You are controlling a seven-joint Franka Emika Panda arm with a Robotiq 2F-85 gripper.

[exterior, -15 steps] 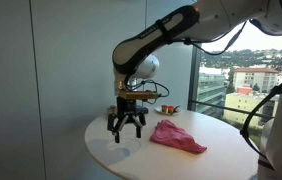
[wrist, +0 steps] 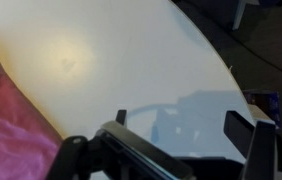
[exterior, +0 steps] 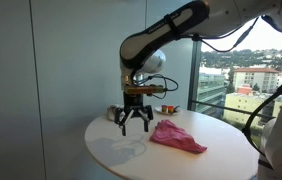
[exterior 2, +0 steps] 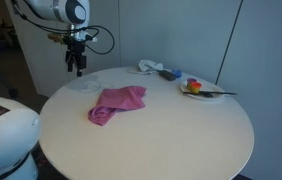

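My gripper (exterior: 135, 126) hangs over the left part of the white round table, its fingers apart with nothing between them. In the wrist view the gripper is open above bare tabletop, near the table's edge. A crumpled pink cloth (exterior: 178, 137) lies flat on the table to the right of the gripper in exterior view 1. Part of that cloth (wrist: 9, 130) shows at the left side of the wrist view, outside the fingers. From the other side, the whole cloth (exterior 2: 119, 102) is seen apart from the gripper (exterior 2: 75, 70).
A plate with colourful items (exterior 2: 195, 87) and a dark utensil stands toward the table's far side in exterior view 2. A white cloth (exterior 2: 151, 66) and a dark object (exterior 2: 169, 74) lie farther back. The table's front (exterior 2: 166, 150) is clear.
In exterior view 1 the gripper has shifted a little to the right and slightly up over the last second or so. It stays open, and the pink cloth has not moved.
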